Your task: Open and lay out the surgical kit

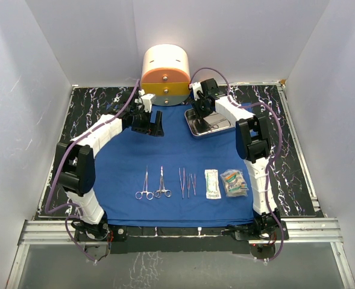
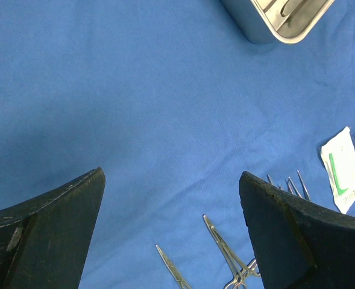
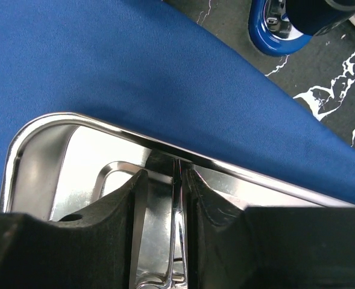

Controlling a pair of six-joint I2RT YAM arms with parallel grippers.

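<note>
In the metal tray [image 1: 225, 129] at the back lies a scissor-like instrument [image 3: 173, 241], its slim end leaning at the tray wall. My right gripper is down in the tray, its fingers part open on either side of that slim end; whether they touch it I cannot tell. Over bare cloth left of the tray, my left gripper stands open and empty. Laid out on the blue cloth [image 1: 135, 147] are two clamps [image 1: 145, 188] [image 1: 162, 186], several thin tweezer-like tools [image 1: 188, 184], a white packet [image 1: 212, 184] and a clear bag [image 1: 234, 183].
Behind the cloth stands a rounded cabinet [image 1: 165, 72] with coloured drawers, close to the tray's back left. A blue object [image 3: 273, 36] sits on the black marbled tabletop [image 3: 340, 84]. The cloth's middle is free.
</note>
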